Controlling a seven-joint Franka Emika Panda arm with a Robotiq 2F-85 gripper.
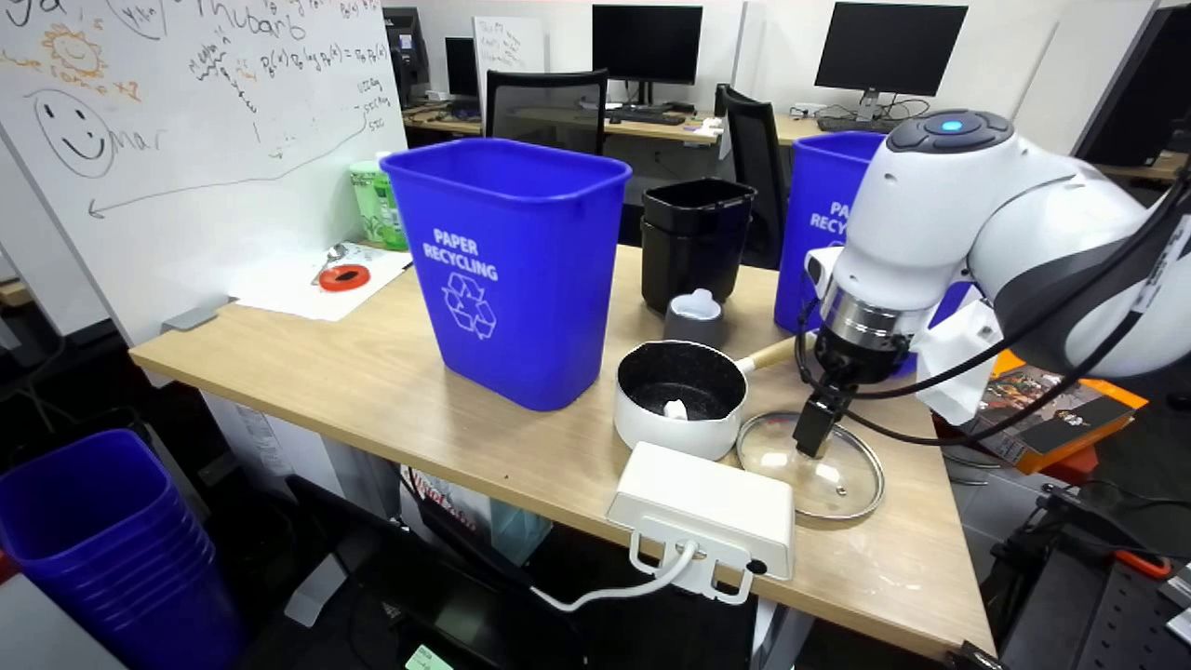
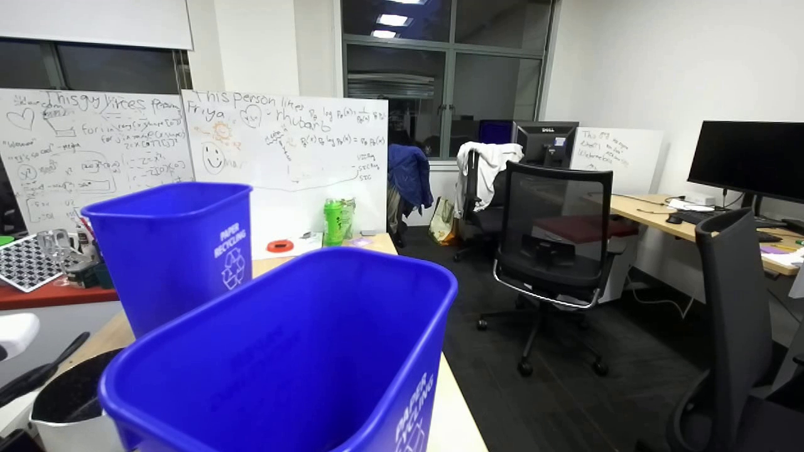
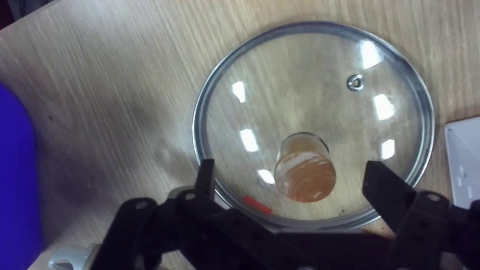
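A glass lid [image 1: 839, 491] with a metal rim lies flat on the table, right of the white saucepan [image 1: 676, 430]. In the wrist view the lid's wooden knob [image 3: 306, 176] stands between my two fingers, with clear space on both sides. My gripper is open above the lid and holds nothing. From exterior view 1, the gripper [image 1: 816, 430] is over the knob and hides most of it. The pan is uncovered, with a small white thing [image 1: 675, 409] inside. Exterior view 2 shows neither the lid nor the gripper.
A white box [image 1: 703, 502] with a cable sits in front of the pan and close to the lid. Blue recycling bins [image 1: 508, 290], a black bin [image 1: 694, 246] and a grey cup [image 1: 694, 319] stand behind. Bare tabletop [image 1: 893, 569] lies at the front right.
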